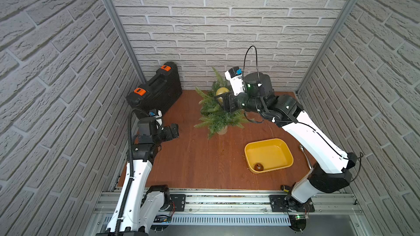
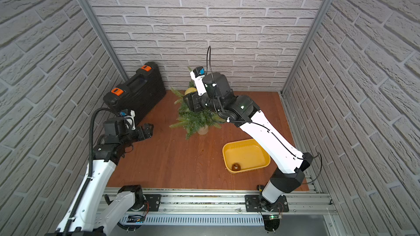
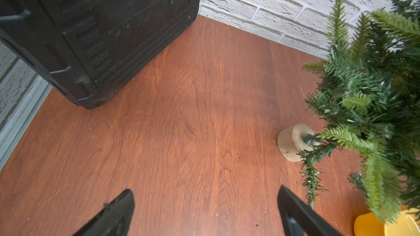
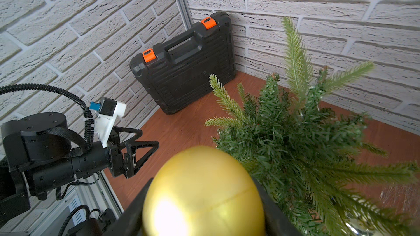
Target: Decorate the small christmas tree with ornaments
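Observation:
The small green tree (image 1: 217, 115) stands on its round wooden base (image 3: 294, 142) towards the back middle of the table. My right gripper (image 1: 223, 100) is up against the tree's upper part, shut on a big gold ball ornament (image 4: 203, 194), which fills the space between its fingers in the right wrist view. Low among the branches there, a shiny round piece (image 4: 356, 226) shows partly. A small brown ornament (image 1: 259, 166) lies in a corner of the yellow tray (image 1: 276, 141). My left gripper (image 1: 175, 131), empty and open, hangs over the table's left side.
A black case with orange latches (image 1: 155, 89) stands at the back left. A spoon (image 1: 305, 155) lies right of the tray, partly behind the right arm. The table (image 1: 188, 161) is bare between the left gripper and the tree.

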